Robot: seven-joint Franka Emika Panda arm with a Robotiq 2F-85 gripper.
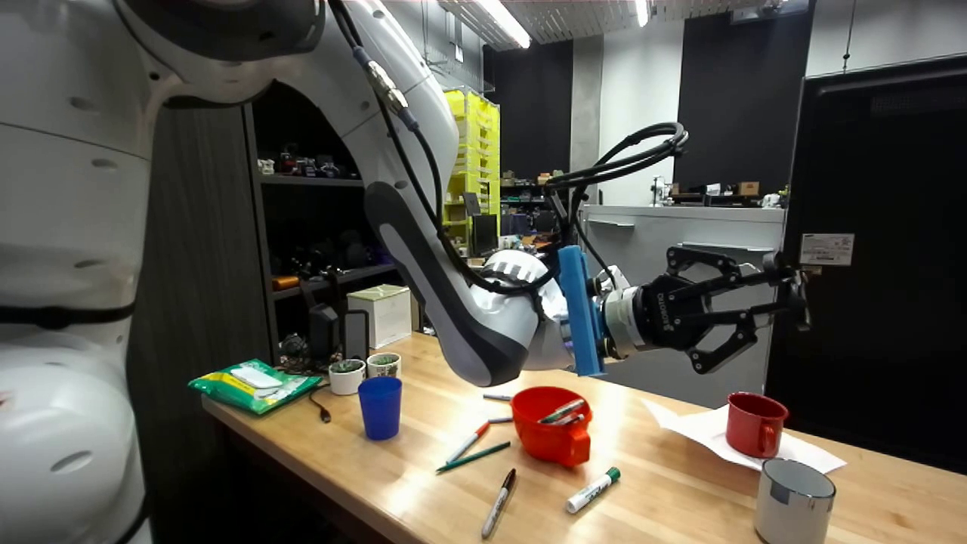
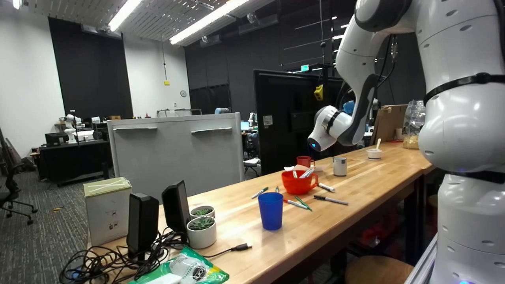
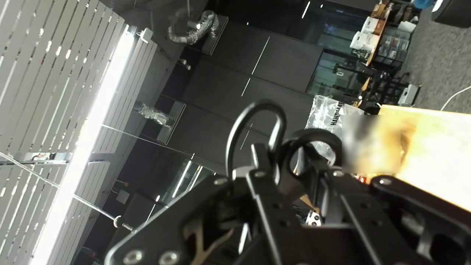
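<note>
My gripper (image 1: 795,295) is held well above the far side of the table, pointing sideways away from the base, its fingertips close together. In the wrist view the gripper looks shut, and I cannot make out any thing between its dark looped fingertips. The forearm hides it in exterior view 2. A red bowl-like cup (image 1: 548,444) with markers in it stands mid-table. Around it lie a green-capped marker (image 1: 594,490), a black marker (image 1: 499,504), a red-capped marker (image 1: 468,443) and a green pen (image 1: 474,457).
A dark red mug (image 1: 754,428) stands on white paper (image 1: 807,450), near a grey metal cup (image 1: 795,508). Left of the red bowl is a blue cup (image 1: 380,407). Potted plants (image 2: 201,232), speakers (image 2: 142,220) and a green packet (image 2: 184,265) crowd the table's end.
</note>
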